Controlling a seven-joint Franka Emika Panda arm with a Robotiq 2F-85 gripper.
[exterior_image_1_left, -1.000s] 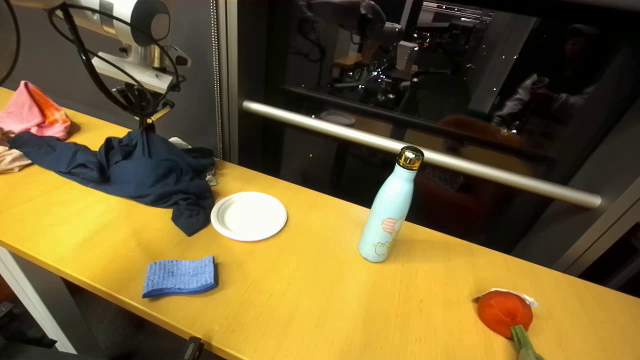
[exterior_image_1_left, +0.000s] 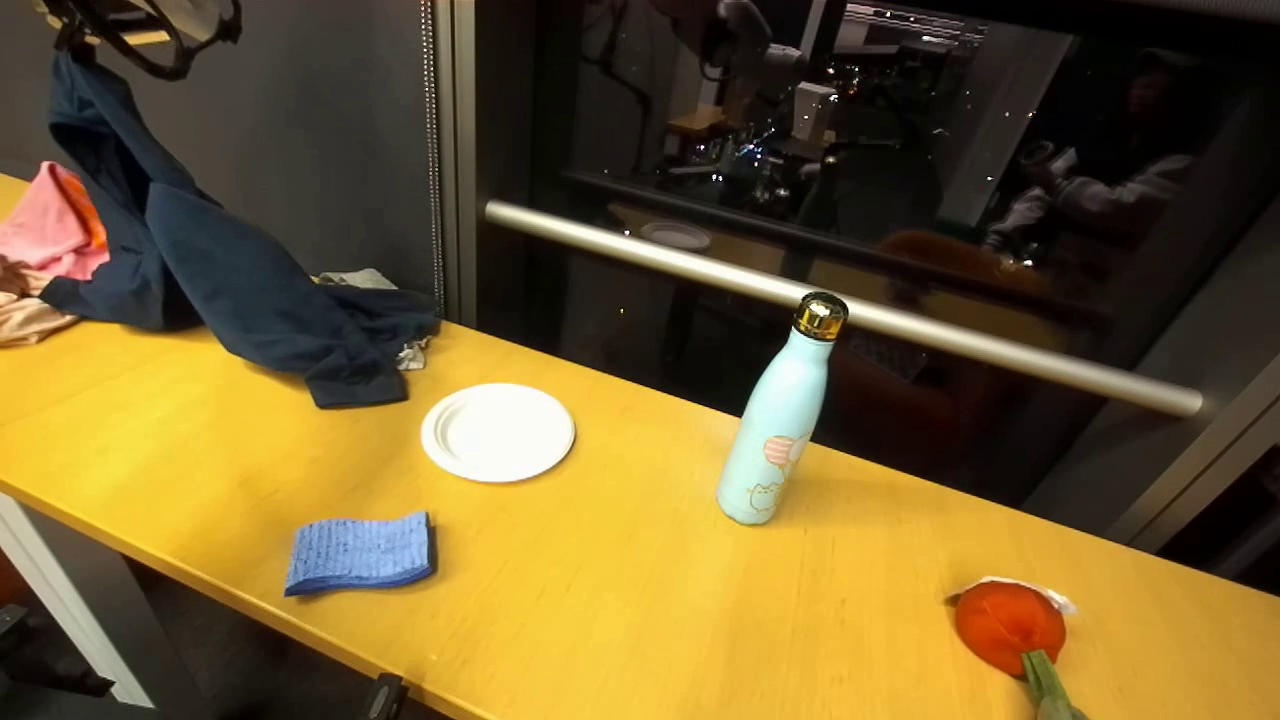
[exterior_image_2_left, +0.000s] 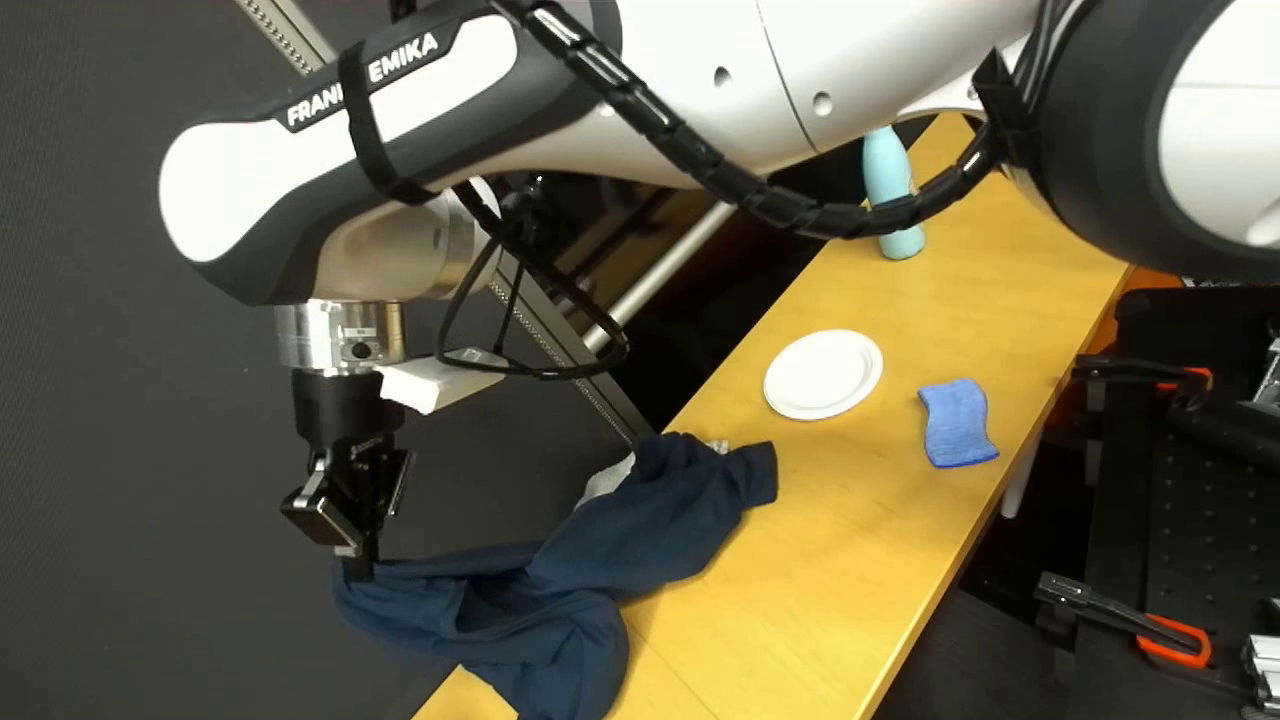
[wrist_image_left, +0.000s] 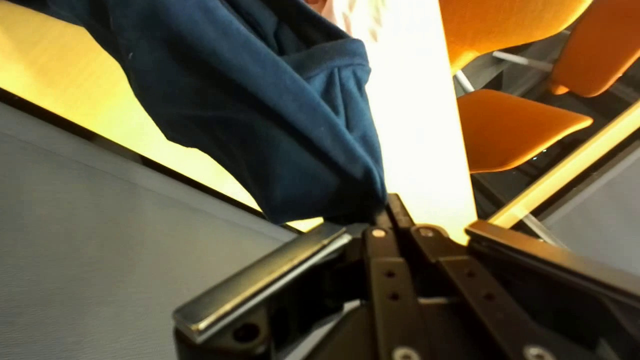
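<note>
A dark navy garment (exterior_image_1_left: 246, 270) is stretched up from the table's far left, its lower folds still resting on the wood. My gripper (exterior_image_2_left: 360, 564) is shut on one edge of the navy cloth, high beside the grey wall. Seen from the wrist, the garment (wrist_image_left: 240, 114) narrows to a point at the closed fingertips (wrist_image_left: 396, 207). In exterior view 1 only a little of the hand shows at the top left corner.
Pink and orange cloth (exterior_image_1_left: 58, 222) lies left of the garment, pale cloth (exterior_image_1_left: 356, 278) behind it. A white plate (exterior_image_1_left: 498, 432), a blue folded cloth (exterior_image_1_left: 360, 554), a mint bottle (exterior_image_1_left: 777, 420) and a red plush (exterior_image_1_left: 1010, 626) stand rightward.
My gripper has risen and moved left in exterior view 1, drawing the navy garment up with it. The garment's near end has slid back from the plate.
</note>
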